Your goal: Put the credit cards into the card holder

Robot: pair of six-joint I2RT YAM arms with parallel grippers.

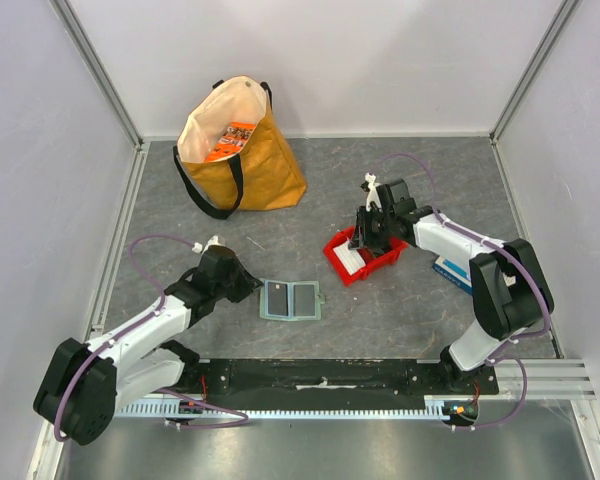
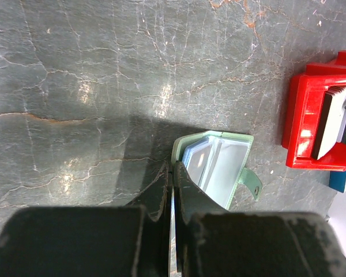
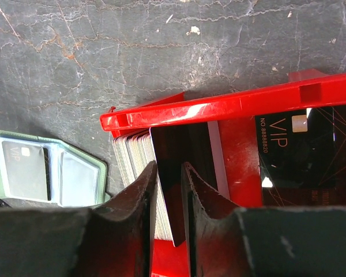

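A red tray [image 1: 345, 270] holds a row of upright cards [image 3: 132, 161] in one section and dark VIP cards [image 3: 297, 153] in another. My right gripper is over the row, fingertips on either side of a dark card at its end, slightly apart; whether it grips is unclear. The open card holder [image 1: 304, 300], pale green with clear sleeves, lies left of the tray, a VIP card showing in one sleeve in the right wrist view. My left gripper is shut at the holder's edge, nothing seen between its fingers.
A tan bag [image 1: 265, 170] with orange contents stands at the back left. A blue object [image 1: 452, 275] lies right of the tray, partly behind the right arm. Bare grey surface surrounds the holder and tray.
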